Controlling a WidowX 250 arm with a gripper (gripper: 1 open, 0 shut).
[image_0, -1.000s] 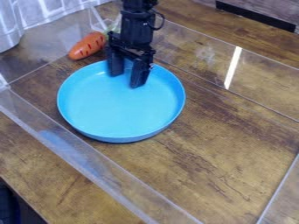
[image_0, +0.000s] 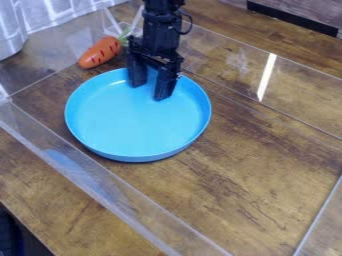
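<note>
The dark robot arm reaches down from the top centre to its gripper (image_0: 152, 78), which is low over the back part of a round blue plate (image_0: 134, 120). The gripper's dark fingers are apart, with nothing between them. An orange carrot-like object (image_0: 96, 54) with a pale green end lies behind the plate, to the left of the arm.
A wooden table (image_0: 254, 190) has wide clear room to the right and front of the plate. Clear transparent strips or panels run along the left and right sides. A white object (image_0: 14, 20) stands at the top left corner.
The arm and gripper have shifted very slightly at the back of the plate. The plate and orange object look unmoved.
</note>
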